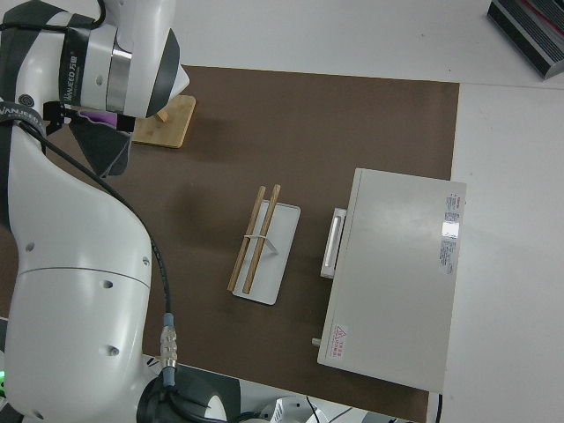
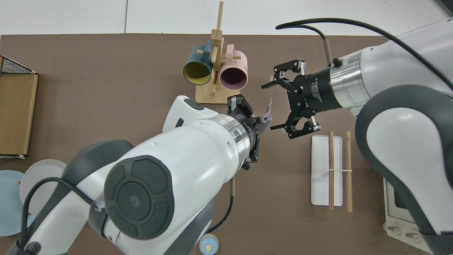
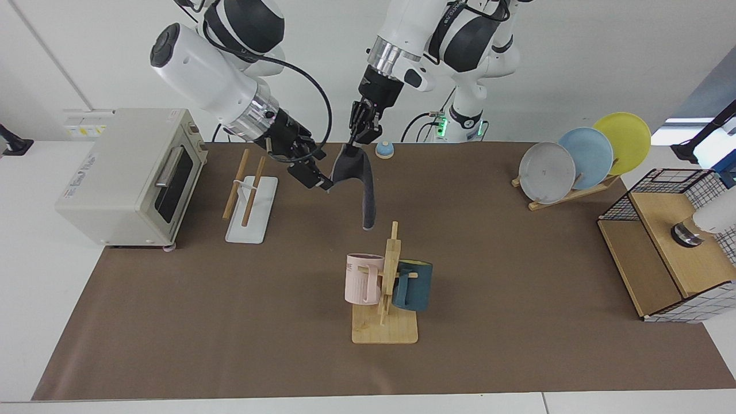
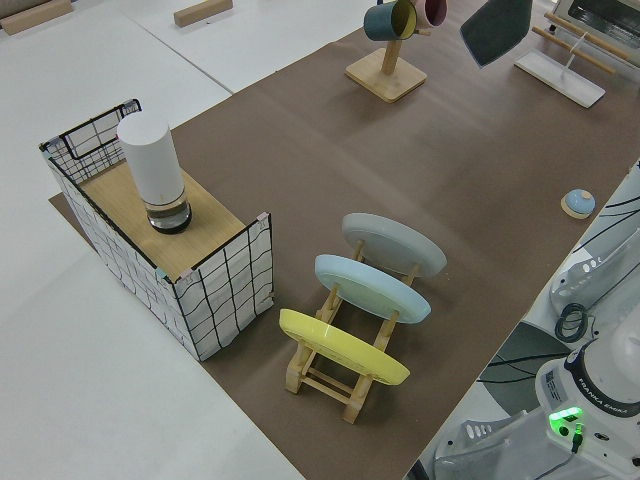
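My left gripper (image 2: 250, 127) holds a dark grey, glove-like cloth (image 3: 359, 179), which hangs down; a purple-and-grey edge of it shows behind the gripper in the top view. Facing it from the right, close by, is my right gripper (image 2: 266, 107), open with nothing visible between its fingers. In the left view the two grippers nearly meet above the cloth. The front view shows the cloth (image 1: 104, 145) behind the robot's white arm, which hides most of both grippers.
A mug tree with a teal mug (image 2: 196, 68) and pink mug (image 2: 232, 70) stands behind. A white rack (image 2: 319, 165) and oven (image 3: 117, 186) are on one side; plates (image 4: 345, 345) and a wire-sided shelf (image 4: 220, 300) on the other. The table middle has the mug tree on it.
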